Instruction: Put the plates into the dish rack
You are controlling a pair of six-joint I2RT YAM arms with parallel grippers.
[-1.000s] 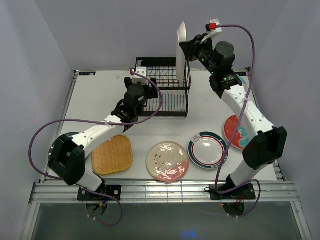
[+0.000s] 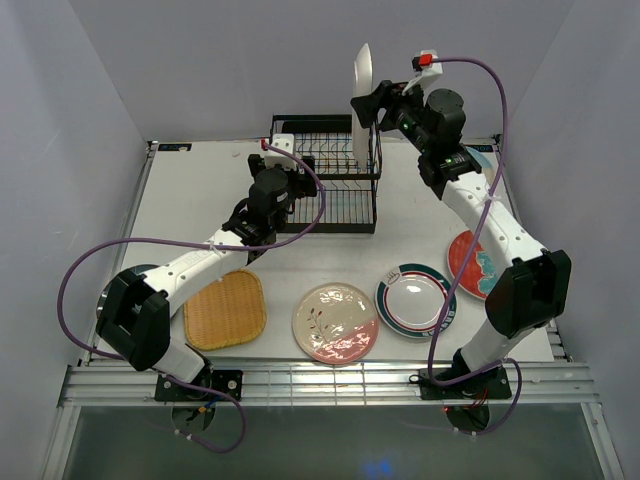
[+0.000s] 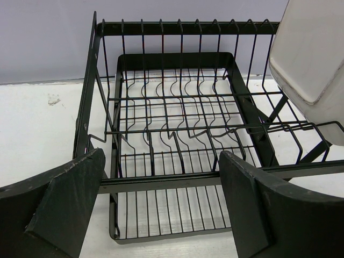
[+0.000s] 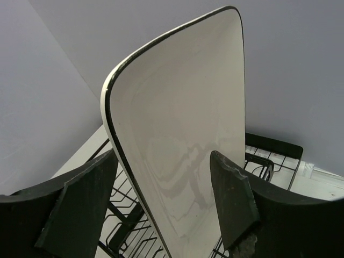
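A white plate (image 2: 362, 100) stands on edge at the right end of the black two-tier dish rack (image 2: 325, 175); its pale face fills much of the right wrist view (image 4: 177, 107). My right gripper (image 2: 370, 108) is at the plate's upper part, fingers apart on either side of its rim, part open; contact cannot be told. My left gripper is open at the rack's front upper rail, which shows between its fingers, left of the plate.
On the table lie a pink-cream plate (image 2: 335, 322), a green-rimmed plate (image 2: 415, 300), a red-teal plate (image 2: 468, 260) and a woven tan mat (image 2: 223, 312). Grey walls enclose the back and sides. The table left of the rack is clear.
My right gripper has shifted slightly left and down at the plate's top, its fingers seemingly wider apart. The plate and left arm look unchanged.
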